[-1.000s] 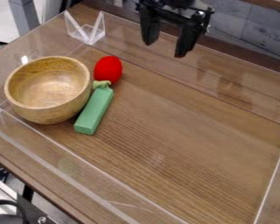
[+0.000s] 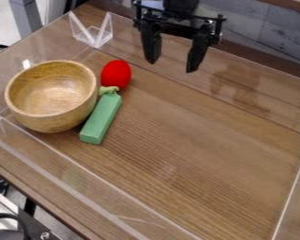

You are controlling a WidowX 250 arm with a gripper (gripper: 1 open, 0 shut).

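The black gripper [image 2: 172, 49] hangs at the top centre, above the back of the wooden table, with its two fingers apart and nothing visible between them. To its lower left lie a red egg-shaped object [image 2: 116, 74] and a green block [image 2: 101, 119] with a small pale green piece at its upper end. A wooden bowl [image 2: 52, 97] sits left of both.
A clear plastic stand [image 2: 93, 31] is at the back left. A wall [image 2: 268, 28] runs along the back. The middle, right and front of the table [image 2: 190, 159] are bare.
The gripper has shifted slightly and turned over the last second, staying at the top centre. The objects on the table have not moved.
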